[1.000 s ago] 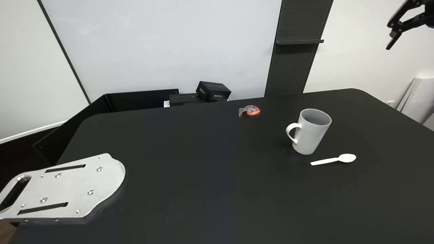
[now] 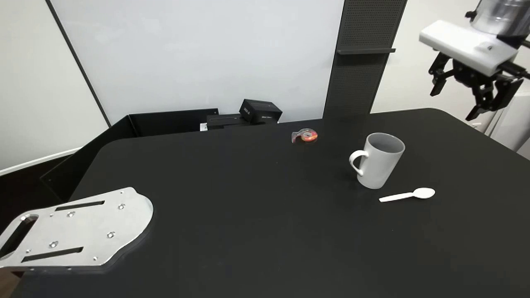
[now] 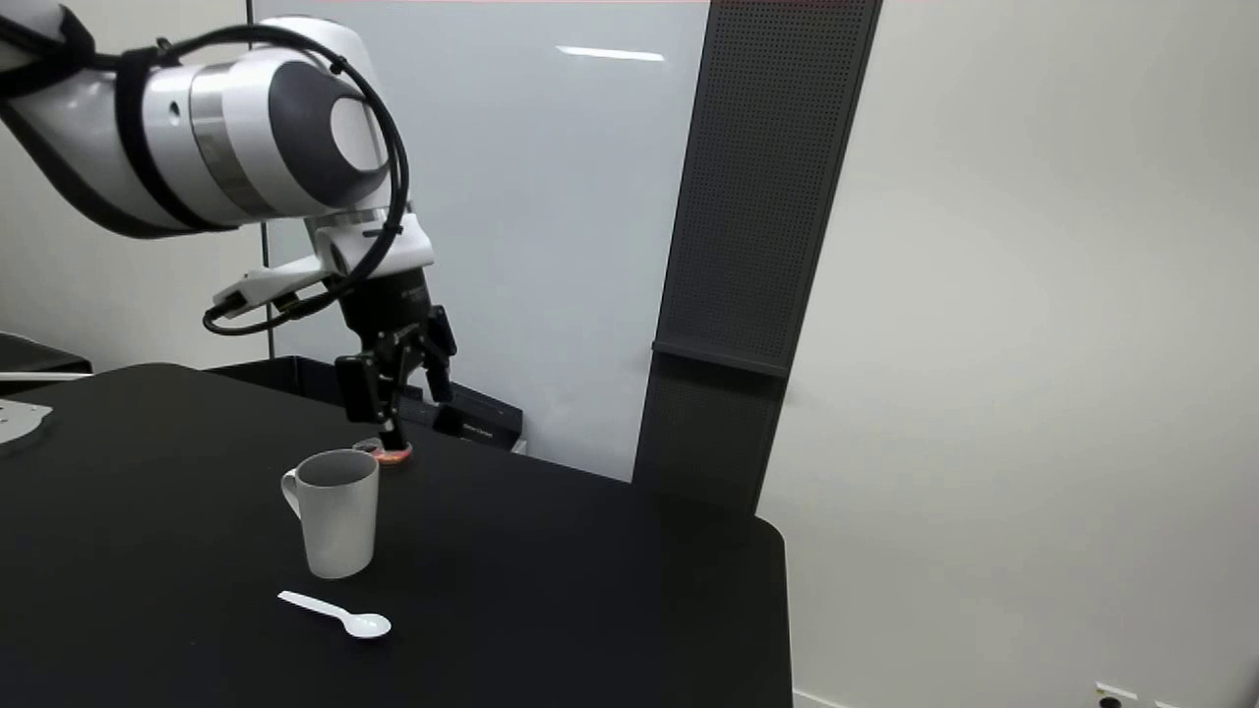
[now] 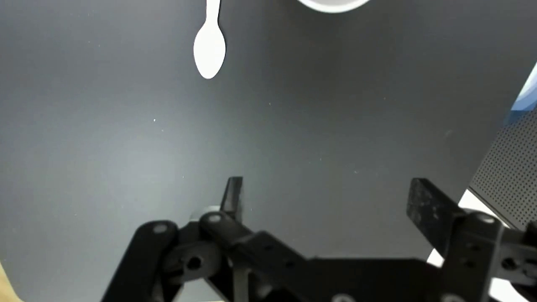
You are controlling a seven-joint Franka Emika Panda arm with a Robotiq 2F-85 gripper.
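Observation:
A white mug [image 2: 380, 161] stands upright on the black table, its handle facing left in the first exterior view. In front of it lies a white plastic spoon [image 2: 408, 194], bowl to the right; the wrist view shows the spoon's bowl [image 4: 209, 49] at the top, with only the mug's rim [image 4: 334, 5] beside it. High over the table, my gripper [image 2: 453, 107] hangs clear of everything. Its fingertips stand wide apart in the wrist view, and the gap of the gripper is empty. By the far edge sits a small tape dispenser [image 2: 309, 135] with a red-orange roll.
A silver metal plate [image 2: 107, 218] with slots lies at the table's left. Black boxes [image 2: 260, 111] and a black tray [image 2: 169, 121] are behind the far edge. The table's middle and front are bare.
In the first exterior view my gripper has come down and further into view from the upper right. Mug, spoon and tape have stayed put.

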